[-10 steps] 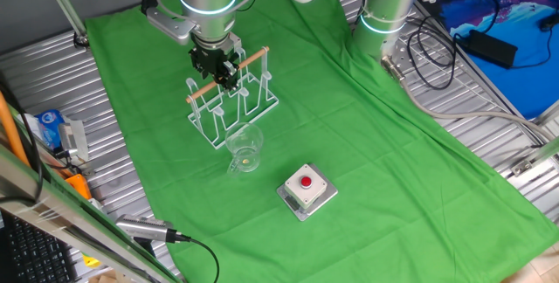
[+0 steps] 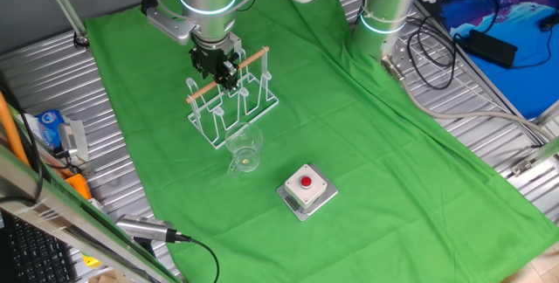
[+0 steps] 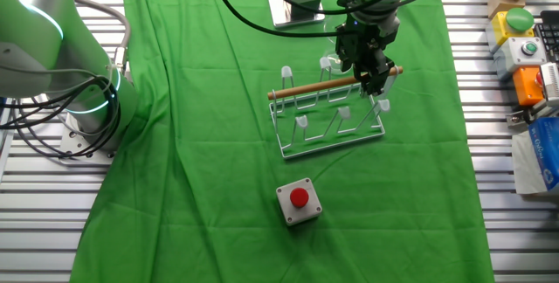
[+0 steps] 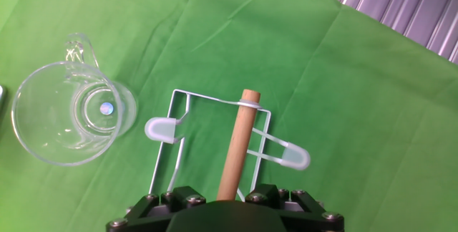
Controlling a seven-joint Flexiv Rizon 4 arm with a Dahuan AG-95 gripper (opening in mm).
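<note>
A clear glass mug (image 4: 123, 121) stands upright on the green cloth beside the rack in the wrist view, its handle pointing up the frame. The white wire rack (image 2: 218, 139) has a wooden top bar (image 4: 238, 135) and several pale-tipped prongs. Right at the bar, off its middle, is my gripper (image 2: 229, 82). Black finger parts (image 4: 189, 197) show on both sides of the bar in the wrist view, with a gap between them. The fingertips' hold, if any, on the bar is hidden. In exterior view 2 the mug is mostly covered by the arm and cables.
A red-button box (image 2: 306, 187) sits on a metal plate in front of the mug. Another red-button box (image 3: 299, 202) stands on the rack's other side. Open green cloth (image 2: 393, 178) lies to the right in exterior view 1. Cables cross exterior view 2.
</note>
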